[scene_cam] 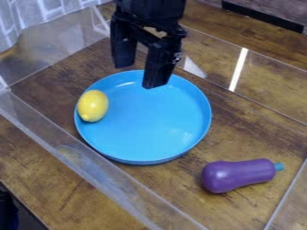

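Observation:
My black gripper (139, 56) hangs over the back part of a blue plate (153, 130), its two fingers spread apart with nothing between them. A yellow lemon-like object (92, 105) rests on the left side of the plate, below and left of the gripper. A purple eggplant (238, 174) with a teal stem lies on the wooden surface to the right and front of the plate, outside it.
The wooden floor (159, 192) has free room in front and at the right. A clear, see-through wall runs along the left and lower side, and more transparent edges show at the back and right.

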